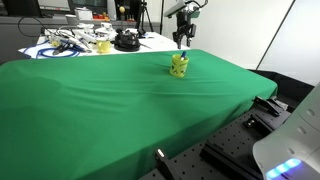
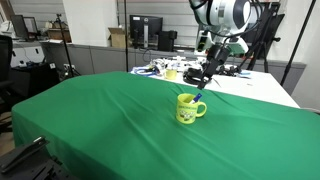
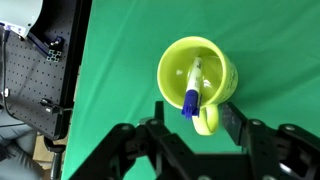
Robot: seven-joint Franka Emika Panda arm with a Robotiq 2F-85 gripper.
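Observation:
On the green surface stands a yellow-green mug (image 1: 179,68), also seen as the patterned mug (image 2: 186,110) with its handle to the right. A white marker with a blue end (image 3: 193,88) rests inside it, leaning on the rim near the handle in the wrist view. The marker's blue end (image 2: 197,98) sticks up out of the mug. My gripper (image 1: 184,44) hangs just above the mug. Its black fingers (image 3: 154,128) stand apart on either side of the handle's image, with nothing held between them.
Wide free green cloth (image 2: 110,105) surrounds the mug. Behind it lie cables and tools, with another yellow cup (image 1: 104,46). A dark perforated tray (image 3: 45,65) shows at left in the wrist view.

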